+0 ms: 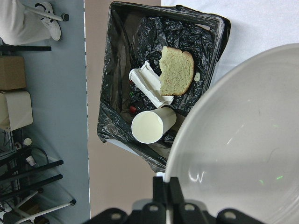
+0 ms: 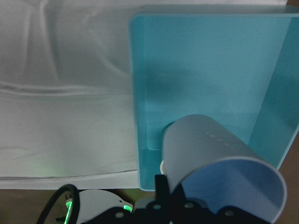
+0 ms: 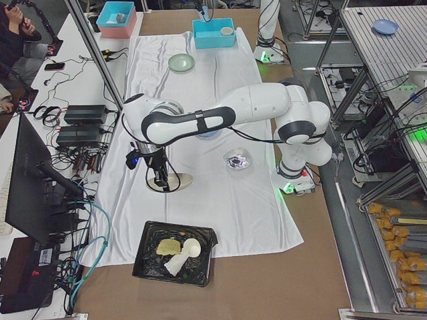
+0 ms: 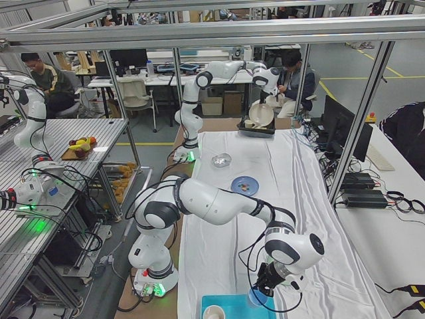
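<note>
My left gripper is shut on the rim of a cream plate (image 1: 243,140), seen also in the camera left view (image 3: 179,183), held tilted in the air. Beyond it a black-lined bin (image 3: 143,263) holds a bread slice (image 1: 176,70), a paper cup (image 1: 147,126) and white crumpled packaging (image 1: 144,81). My right gripper is shut on a blue cup (image 2: 219,163) over the blue basket (image 2: 201,60), which holds a white cup (image 4: 212,316).
A blue plate (image 4: 244,186) with scraps, a clear foil-like dish (image 3: 237,159) and a green plate (image 3: 181,63) are on the white cloth. Open cloth lies between them.
</note>
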